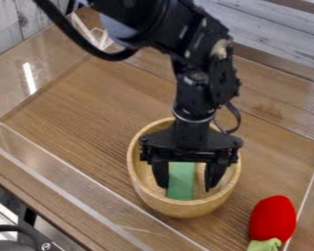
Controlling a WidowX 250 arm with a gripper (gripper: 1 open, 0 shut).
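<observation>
The black gripper (pixel 188 149) hangs down into a tan bowl (pixel 186 205) in the lower middle of the view, its two fingers apart around a green block (pixel 181 182) lying in the bowl. Whether the fingers touch the block is unclear. The block is partly hidden by the gripper.
A red object (pixel 273 218) with a green part lies on the table at the lower right, outside the bowl. The wooden table (pixel 81 108) is clear to the left and behind. Metal edging and dark cables run along the lower left.
</observation>
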